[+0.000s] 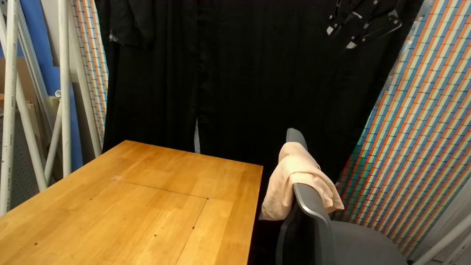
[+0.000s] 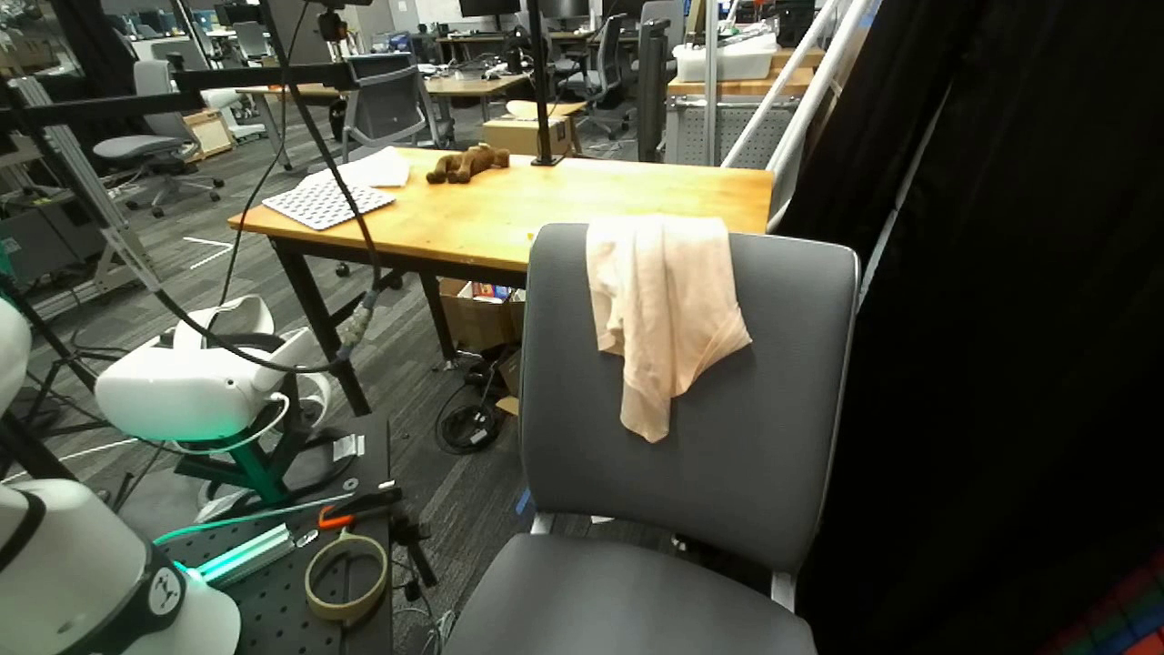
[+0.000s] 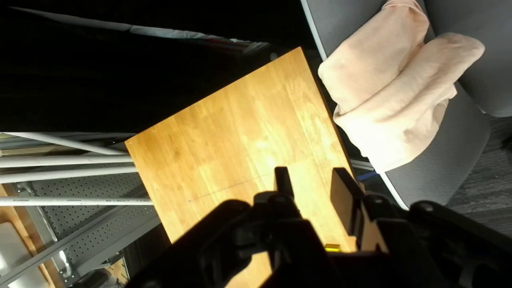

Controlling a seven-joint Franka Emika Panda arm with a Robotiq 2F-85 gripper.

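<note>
A peach cloth drapes over the top of a grey chair's backrest, hanging down both sides. From one exterior view, the cloth falls in folds down the seat side. My gripper is high above the chair, apart from the cloth, with its fingertips spread. In the wrist view the gripper stands open, only the tabletop visible between its fingers. The cloth lies off to the right in that view, clear of both fingers.
The wooden table beside the chair is bare at this end. A brown plush toy and a white patterned sheet are at its other end. Black curtains hang behind. A headset stands near the robot base.
</note>
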